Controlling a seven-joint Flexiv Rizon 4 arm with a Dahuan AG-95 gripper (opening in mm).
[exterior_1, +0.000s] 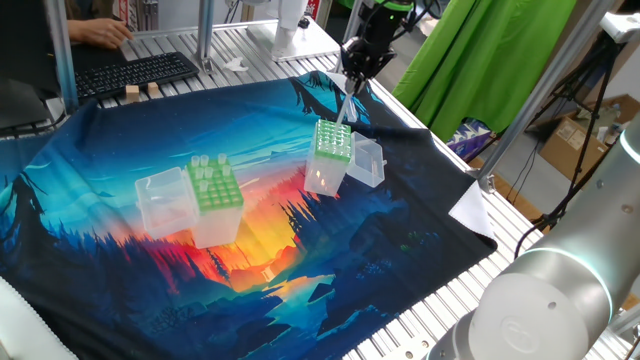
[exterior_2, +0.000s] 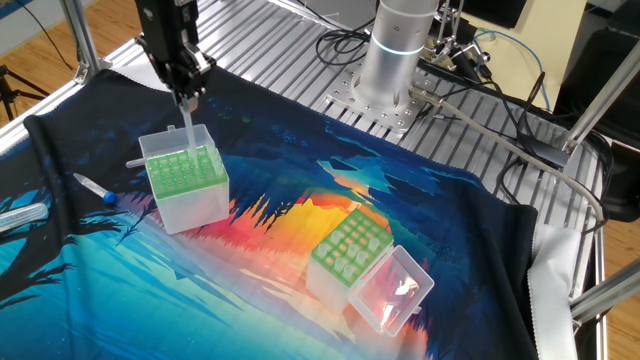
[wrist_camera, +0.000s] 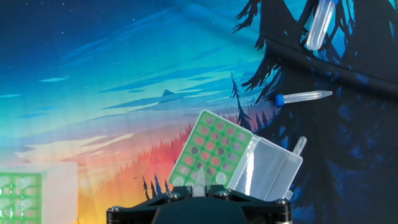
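Over the far rack, a clear box with a green perforated top (exterior_2: 185, 172), my gripper (exterior_2: 186, 98) points downward. It is shut on a slim translucent tip (exterior_2: 190, 128), which slants down to the green top; whether its lower end sits in a hole cannot be told. The same tip (wrist_camera: 199, 179) shows between the fingers at the bottom of the wrist view, above the green grid (wrist_camera: 210, 149). A second green-topped rack (exterior_1: 216, 190) stands apart, with several translucent tips (exterior_1: 205, 172) sticking up from it.
Both racks have open clear lids, one (exterior_1: 367, 160) by the far rack and one (exterior_2: 394, 290) by the other. Blue-capped tubes (wrist_camera: 308, 97) lie on the cloth beyond the far rack. Printed cloth (exterior_1: 300, 250) between and in front of the racks is clear.
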